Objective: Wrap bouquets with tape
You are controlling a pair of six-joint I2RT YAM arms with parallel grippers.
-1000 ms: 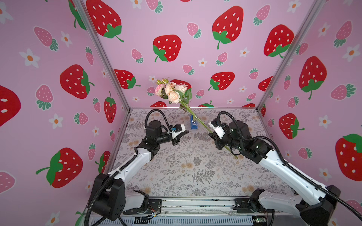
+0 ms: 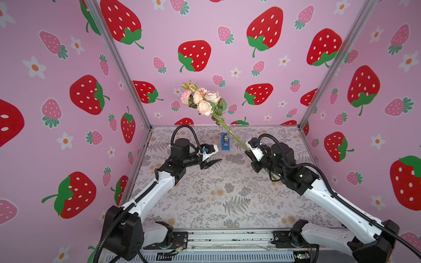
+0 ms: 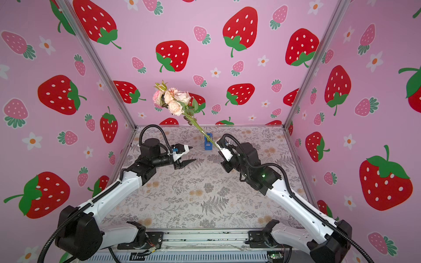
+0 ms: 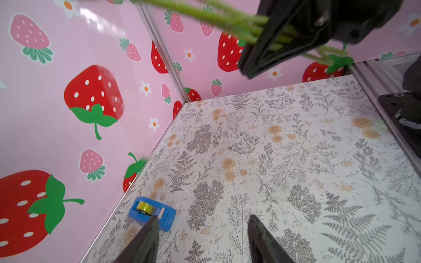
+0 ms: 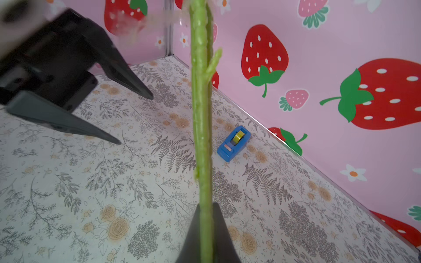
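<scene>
A bouquet of pink and cream roses (image 2: pixel 204 100) is held up at a slant, blooms toward the upper left. My right gripper is shut on its green stems, which run between the fingers; stem ends (image 4: pixel 326 57) stick out beyond it in the left wrist view. My left gripper (image 2: pixel 219 157) stands open to the left of the stems, its two fingers (image 4: pixel 147 243) apart with only table showing between them. Beside the upper stems in the right wrist view is a pale blurred streak (image 5: pixel 151 21); I cannot tell whether it is tape. The blue tape dispenser (image 2: pixel 225 141) sits on the table.
The dispenser, with its yellow roll (image 5: pixel 238 136), stands near the back wall. The patterned tabletop (image 2: pixel 228 192) is otherwise clear. Strawberry-print walls (image 2: pixel 236 57) close in the back and sides.
The right arm has shifted right with the bouquet, and the blooms sit higher.
</scene>
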